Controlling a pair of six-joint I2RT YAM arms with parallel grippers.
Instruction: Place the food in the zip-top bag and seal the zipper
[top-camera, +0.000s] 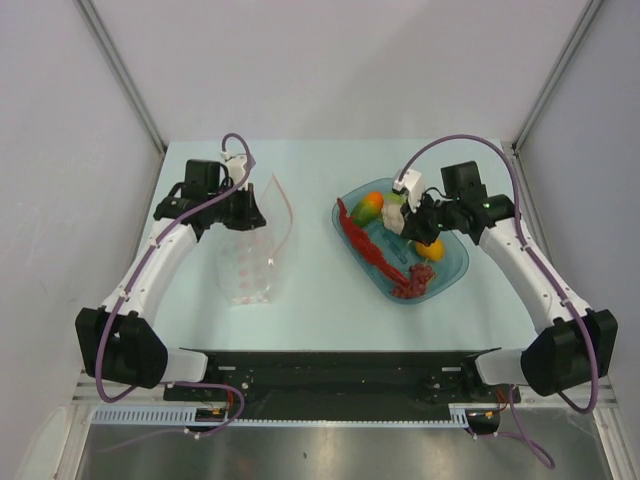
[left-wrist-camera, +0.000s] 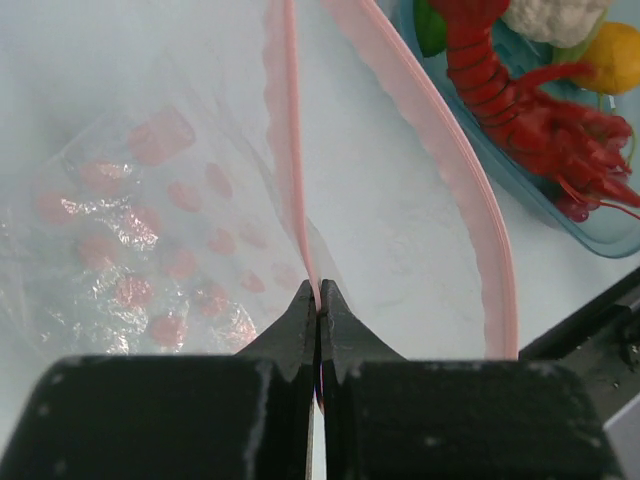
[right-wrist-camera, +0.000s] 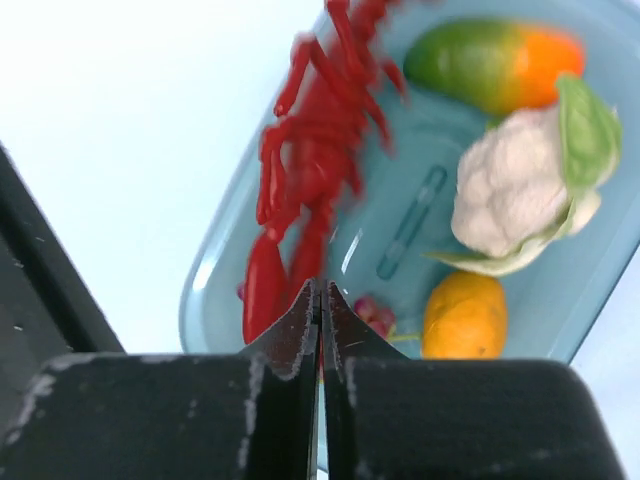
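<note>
The clear zip bag (top-camera: 250, 270) with pink track stands open at left; my left gripper is shut on its edge near the pink strip. A blue tray (top-camera: 448, 285) holds a red lobster (right-wrist-camera: 320, 150), a cauliflower (right-wrist-camera: 510, 180), a green-orange fruit (right-wrist-camera: 480, 65), a yellow fruit (right-wrist-camera: 462, 315) and grapes (top-camera: 415, 282). Above the tray my right gripper is shut, with nothing visible between its fingertips.
The white work surface (top-camera: 310, 310) is clear between bag and tray. A dark table edge (top-camera: 330, 370) runs along the front.
</note>
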